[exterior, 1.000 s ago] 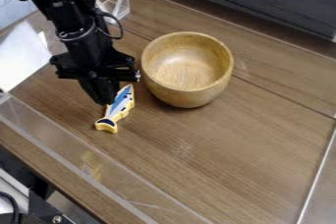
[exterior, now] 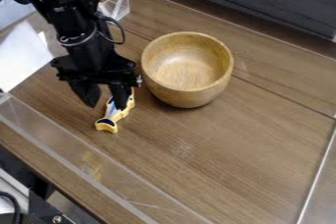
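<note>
My black gripper point(exterior: 105, 98) hangs open at the left of the table, its fingers apart just above a small yellow, blue and black toy point(exterior: 110, 121). The upper part of the toy is partly hidden by the fingers. A wooden bowl point(exterior: 187, 83) stands to the right of the gripper, empty as far as it shows.
Bare wooden table point(exterior: 237, 159) fills the right and front. A clear plastic edge point(exterior: 79, 159) runs along the front left, with white sheets point(exterior: 20, 56) at the left. A dark cabinet front borders the back.
Since a second ago my gripper has lowered toward the toy and its fingers have come to show wider apart. The toy and bowl have stayed in place.
</note>
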